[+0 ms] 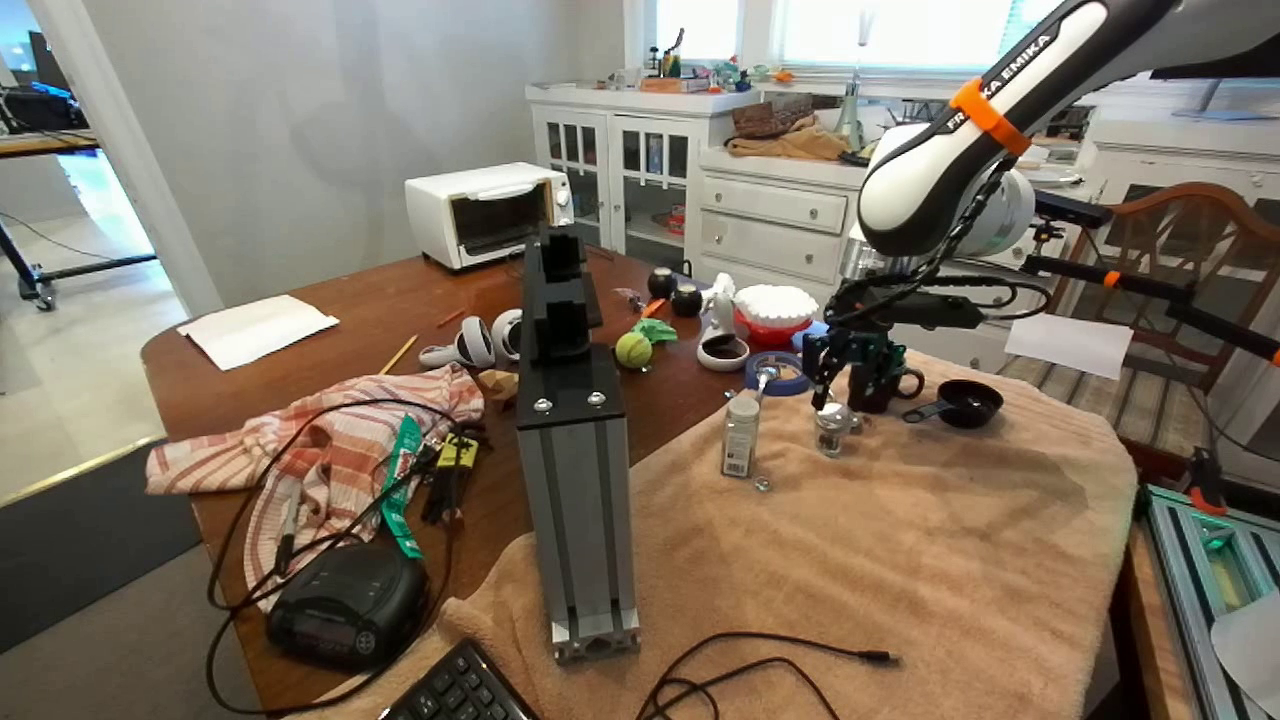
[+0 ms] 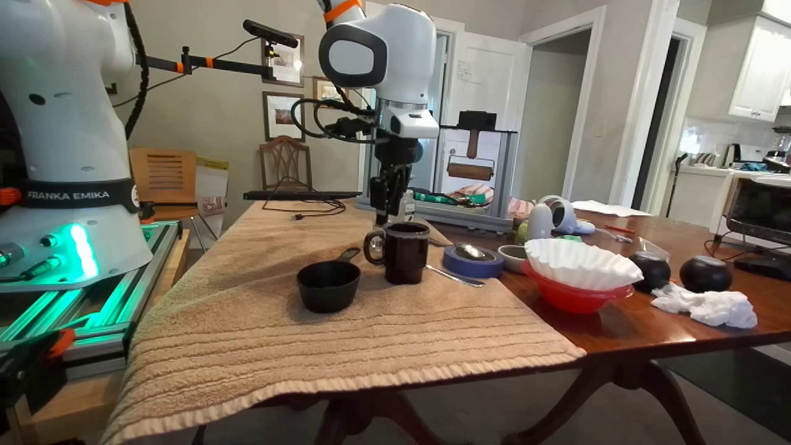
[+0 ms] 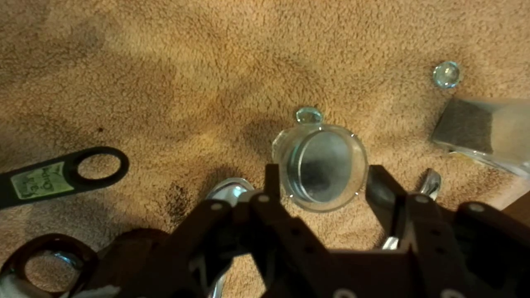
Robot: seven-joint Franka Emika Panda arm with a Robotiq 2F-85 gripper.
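Directly below my gripper stands a small clear glass jar (image 3: 325,166), seen from above on the tan towel. The fingers stand part open, one fingertip on each side of the jar's near half. Whether either fingertip touches the glass I cannot tell. In exterior view 1 the gripper (image 1: 837,404) reaches down over the jar (image 1: 829,437), just beside the dark mug (image 1: 876,390). From exterior view 2, the gripper (image 2: 382,211) is behind the brown mug (image 2: 408,253), which hides most of the jar.
Around the jar lie a clear glass bead (image 3: 309,115), another bead (image 3: 446,74), and a spoon (image 3: 229,191). A shaker bottle (image 1: 740,436) stands nearby, and a black measuring cup (image 2: 327,285) sits beside the mug. The towel (image 1: 912,564) is mostly bare toward the front.
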